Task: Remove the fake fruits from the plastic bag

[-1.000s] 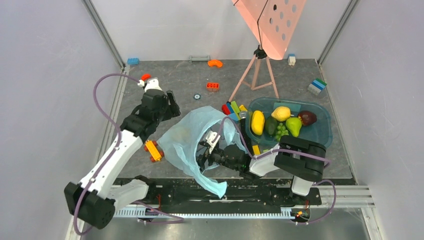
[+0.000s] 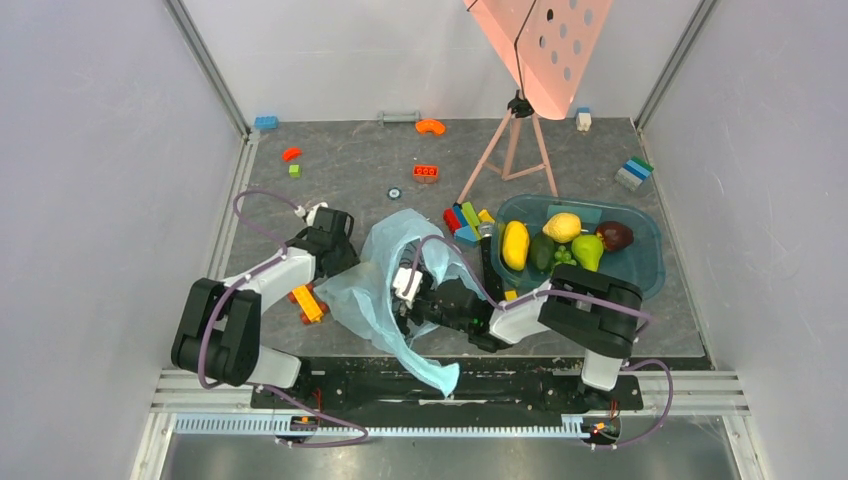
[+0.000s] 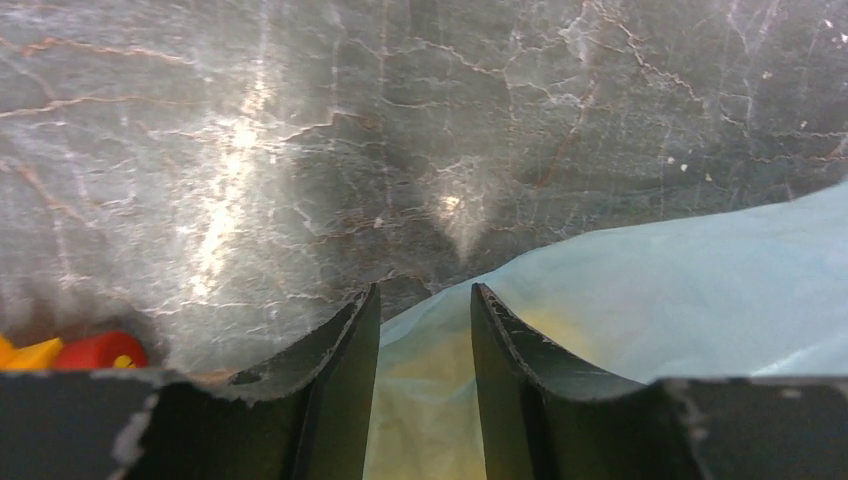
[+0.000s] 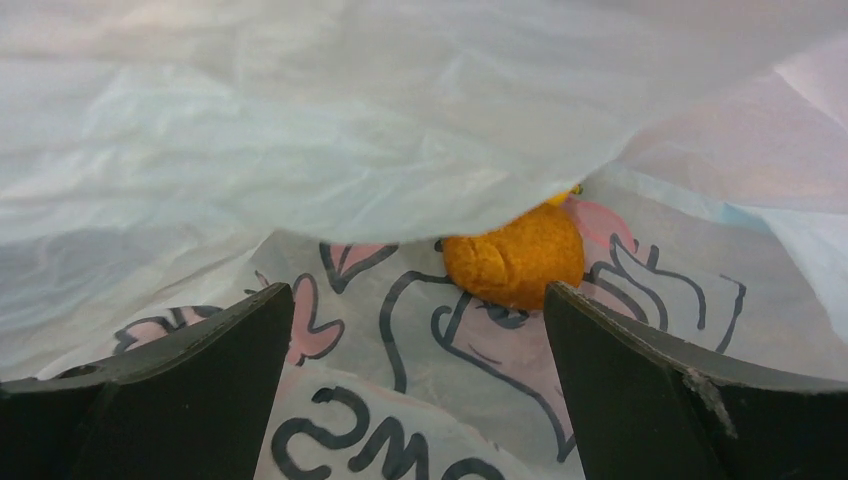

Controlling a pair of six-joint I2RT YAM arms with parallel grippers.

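The translucent blue plastic bag point(image 2: 370, 300) lies open at the front centre. An orange fruit point(image 4: 513, 258) with a yellow one point(image 4: 565, 197) partly hidden behind it rests inside, on the printed lining. My right gripper reaches into the bag, open, with the orange fruit ahead between and beyond its fingers. My left gripper is over the bag's left edge, fingers part open, with yellowish shapes showing through the plastic below.
A teal bin point(image 2: 630, 260) of fruit stands at the right. Toy blocks point(image 2: 460, 225) lie beside it, and an orange-yellow toy point(image 2: 308, 305) lies left of the bag. A pink stand point(image 2: 510, 150) is at the back.
My left gripper has come down and forward to the bag's left edge. The right arm has shifted slightly, and its gripper is further under the raised plastic.
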